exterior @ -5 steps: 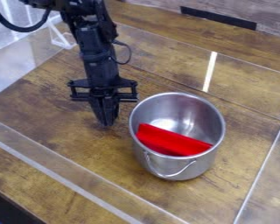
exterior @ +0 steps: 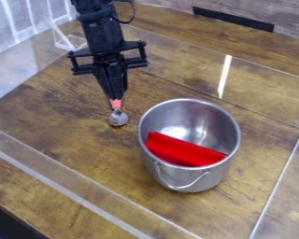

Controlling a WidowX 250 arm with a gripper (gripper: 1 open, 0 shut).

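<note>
My gripper (exterior: 116, 106) is low over the wooden tabletop, left of a steel pot (exterior: 205, 126), its fingertips shut. A small pinkish piece with a round silvery end (exterior: 117, 118) shows at or just below the fingertips; I cannot tell whether it touches them. The pot holds a long red cylinder (exterior: 181, 149) lying tilted inside it, and has a wire handle hanging on its front.
The wooden table (exterior: 64, 159) is clear to the front of the pot. Clear panel edges run along the left, back and right of the work area.
My gripper has moved upward in the view, and the small silvery piece now shows beneath it. The pot and red cylinder look unchanged.
</note>
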